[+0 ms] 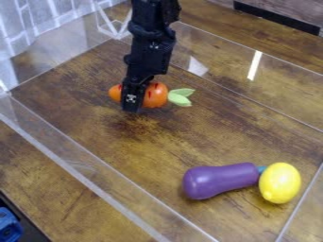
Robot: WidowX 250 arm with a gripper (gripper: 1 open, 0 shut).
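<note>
My black gripper (139, 90) reaches down from the top of the view and is shut on an orange carrot (154, 94) with pale green leaves, in the upper middle of the clear-walled wooden tray. The gripper's fingers hide part of the carrot. Whether the carrot touches the floor is hard to tell.
A purple eggplant (218, 181) and a yellow lemon (279, 183) lie at the lower right. The middle of the wooden floor (139, 161) is bare. Clear walls edge the tray, and part of a blue object (8, 225) shows at the bottom left corner.
</note>
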